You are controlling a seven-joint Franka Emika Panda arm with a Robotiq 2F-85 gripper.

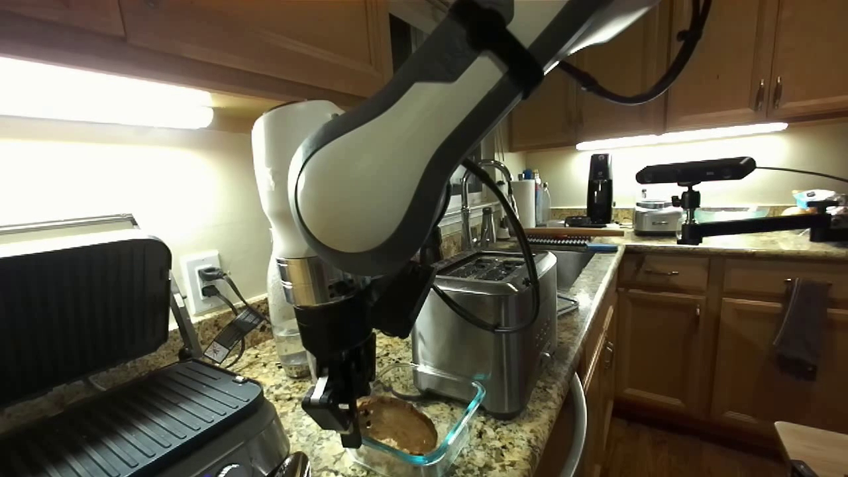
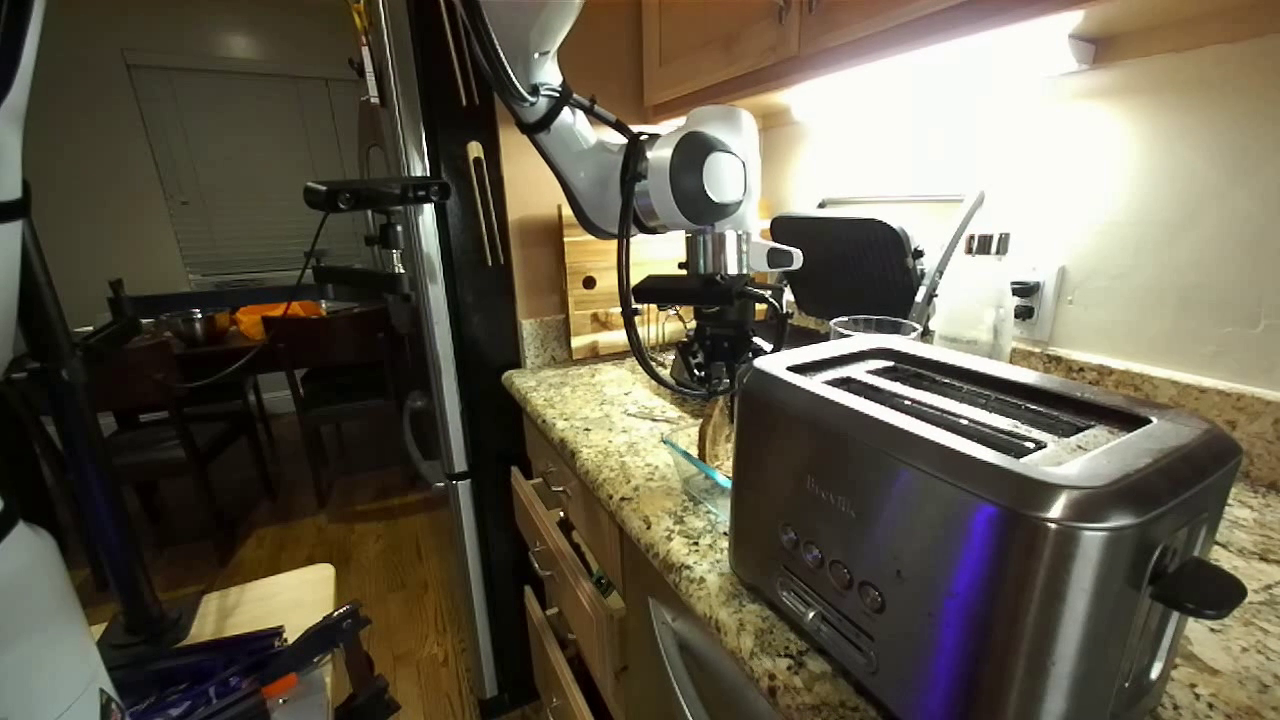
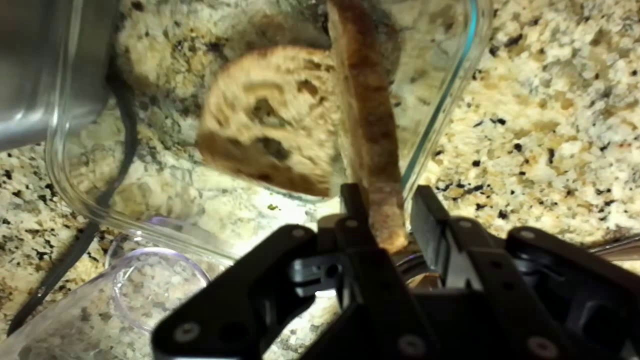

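My gripper is shut on the near end of a brown-crusted bread slice (image 3: 369,120), which stands on edge in the wrist view. A second bread slice (image 3: 270,117) lies beside it in the glass dish, its pale, holed face showing. In exterior view 1, the gripper (image 1: 358,409) reaches down at the left side of the glass dish (image 1: 477,395), and a broad bread face (image 1: 405,425) shows beside the fingers. From exterior view 2, the held slice (image 2: 716,438) appears upright below the gripper; the toaster partly hides the dish.
A steel toaster (image 1: 477,318) stands just behind the dish. An open grill press (image 1: 151,405) sits to the left, with a clear bottle (image 1: 290,350) near the wall. The counter's front edge (image 2: 624,504) runs close to the dish.
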